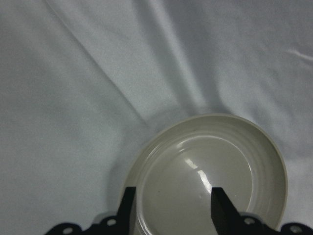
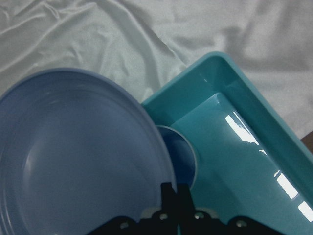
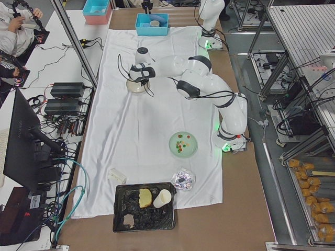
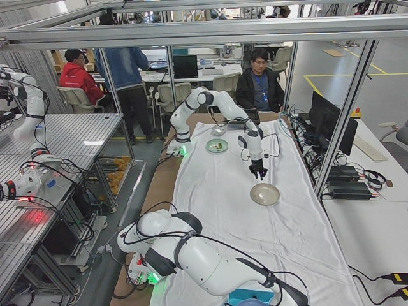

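Note:
A cream plate [image 1: 195,166] lies on the white cloth [image 3: 136,125], with my left gripper open above it, nothing between its fingers. In the right wrist view my right gripper is shut on the rim of a blue plate [image 2: 83,147], which is raised over a teal bin [image 2: 244,152]. A blue round item [image 2: 182,154] is inside the bin, partly hidden by the plate. The bin is at the far end of the cloth in the camera left view.
A green plate with small pieces [image 3: 183,145], a silver packet [image 3: 183,179], a pale item [image 3: 116,176] and a black tray [image 3: 126,209] holding food and a cup are at the near end. The cloth's middle is mostly clear.

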